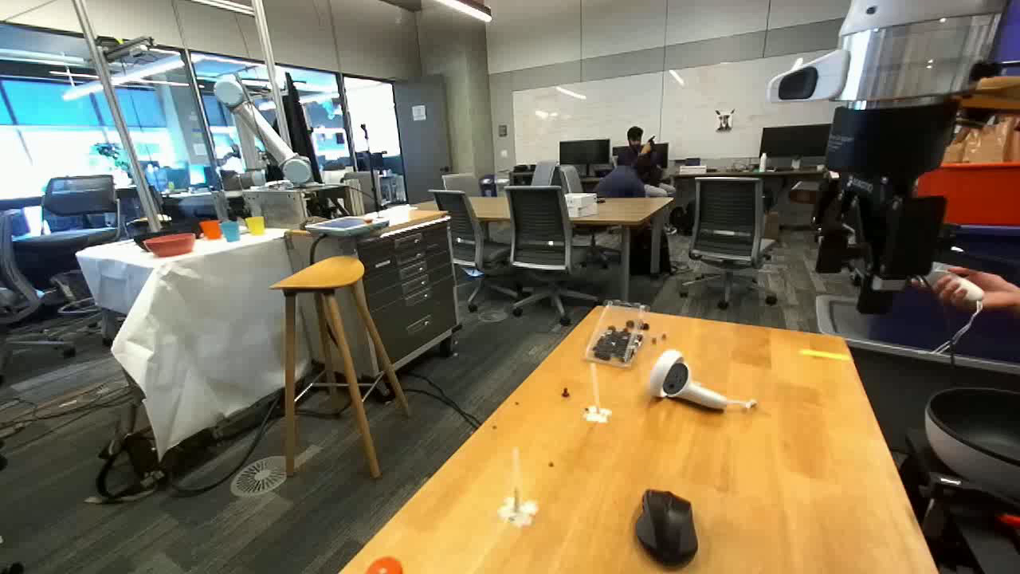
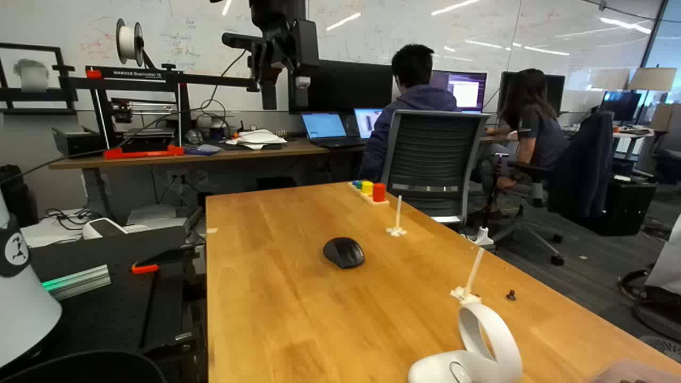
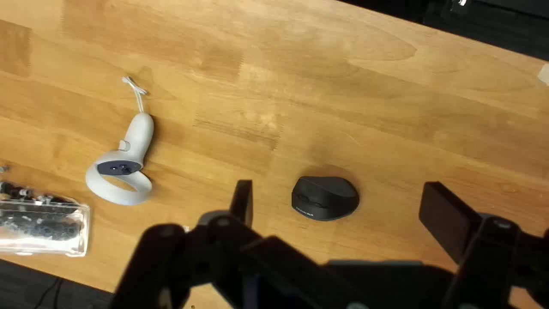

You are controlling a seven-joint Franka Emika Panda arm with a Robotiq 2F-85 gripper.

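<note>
My gripper is open, with nothing between its wide-set fingers; it hangs high above the table, as both exterior views show. Beneath it in the wrist view, a black mouse (image 3: 325, 198) lies on the wooden tabletop, appearing between the fingertips but well below them. Left of the mouse lies a white ringed controller (image 3: 134, 149) with a cord. A clear box of small dark parts (image 3: 46, 226) stands at the table edge. Two thin pale posts, a nearer post (image 1: 517, 483) and a farther post (image 1: 594, 392), rise from white bases on the table in exterior view 1.
A board with coloured pieces (image 2: 372, 190) sits at the table's far end in exterior view 2. Small dark bits, including one piece (image 2: 511, 294), lie near the edge. Much of the tabletop (image 2: 274, 300) is bare. A hand holds another white controller (image 1: 961, 284) beside the arm.
</note>
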